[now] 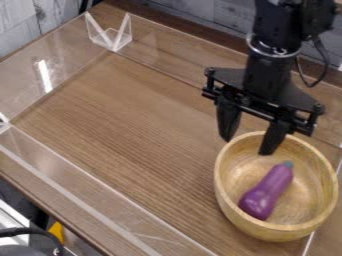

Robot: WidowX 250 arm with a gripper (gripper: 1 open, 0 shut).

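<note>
My gripper (251, 130) hangs open above the back rim of a pale yellow bowl (234, 160), its black fingers apart with nothing between them. A purple eggplant-like object (267, 192) lies inside the bowl, clear of the fingers.
A wide bare wooden surface (114, 120) fills the left and middle. A clear plastic corner piece stands at the back left. Black cables run at the bottom left corner.
</note>
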